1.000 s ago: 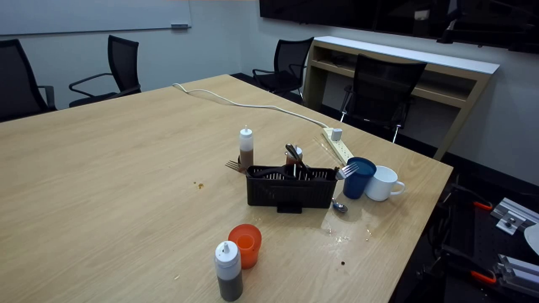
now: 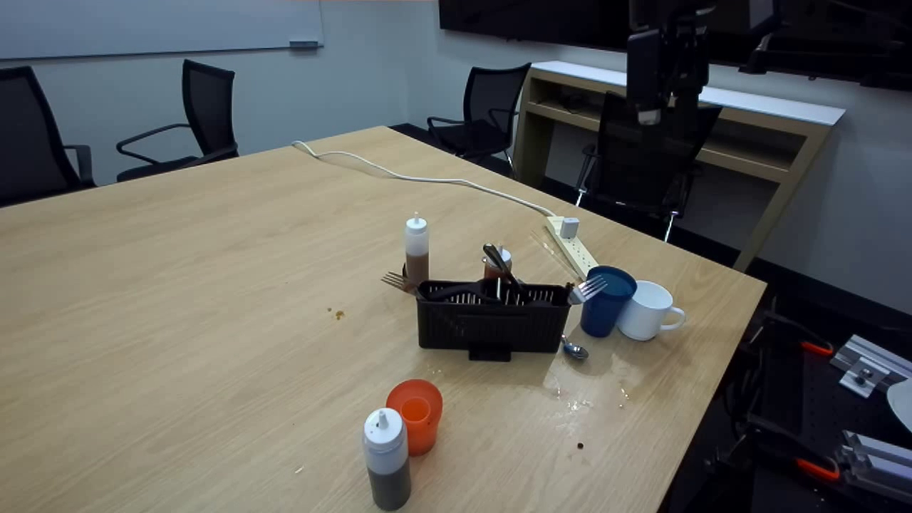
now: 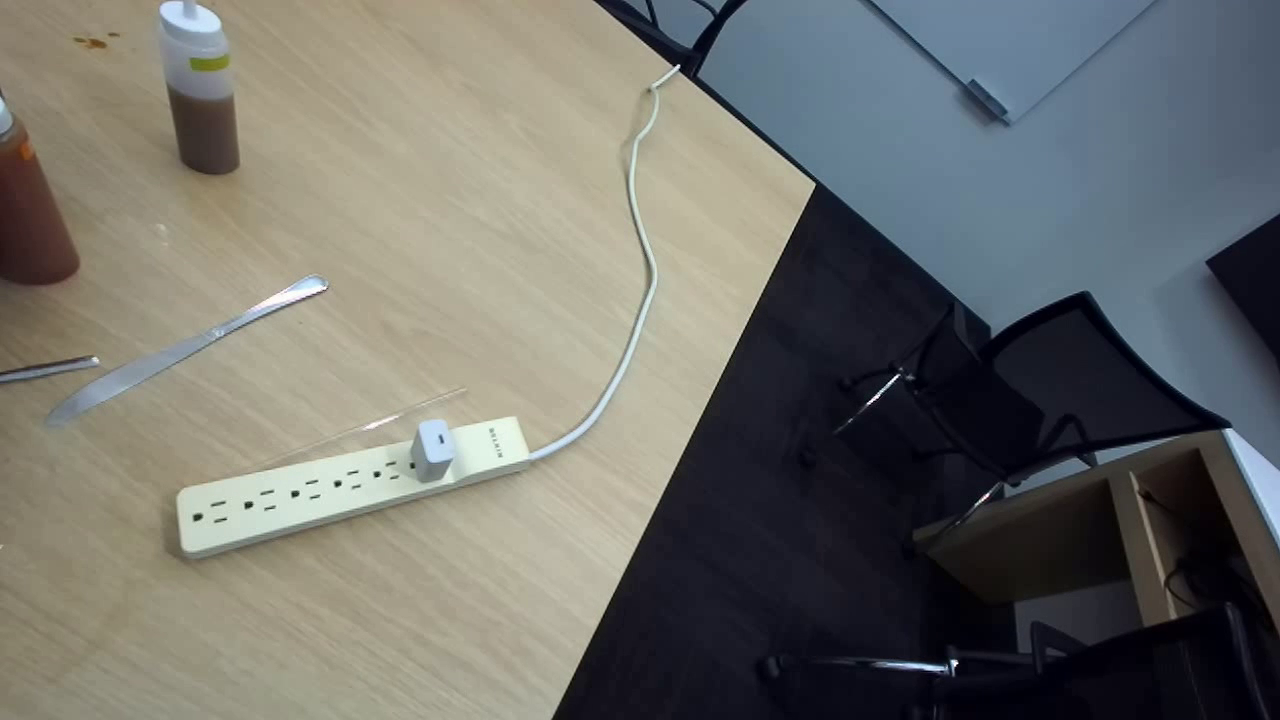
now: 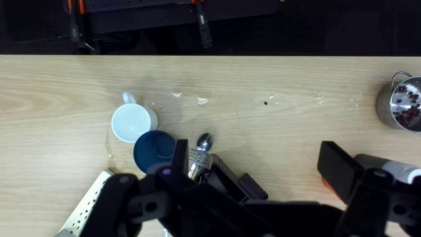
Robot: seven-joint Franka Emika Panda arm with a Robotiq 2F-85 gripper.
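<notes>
In the wrist view my gripper is open wide, its dark fingers (image 4: pixel 340 170) far apart and nothing held between them. It hangs above the table; in exterior view 1 part of the dark gripper (image 2: pixel 662 94) shows high at the upper right, clear of every object. Below it a black cutlery basket (image 2: pixel 489 329) holds several utensils, with forks poking out at both ends. A spoon (image 2: pixel 575 350) lies by the basket's right end. Beside that stand a blue cup (image 2: pixel 603 308) and a white mug (image 2: pixel 645 312). An orange cup (image 2: pixel 419 419) sits nearer the camera.
A squeeze bottle (image 2: pixel 387 466) stands against the orange cup, another bottle (image 2: pixel 416 248) behind the basket. A power strip (image 3: pixel 336 492) and a knife (image 3: pixel 180 354) lie on the table. A metal pot (image 4: pixel 388 106) holds dark red beans. The table's left half is mostly clear.
My gripper has come into exterior view 1 at the upper right. The objects on the table have not moved.
</notes>
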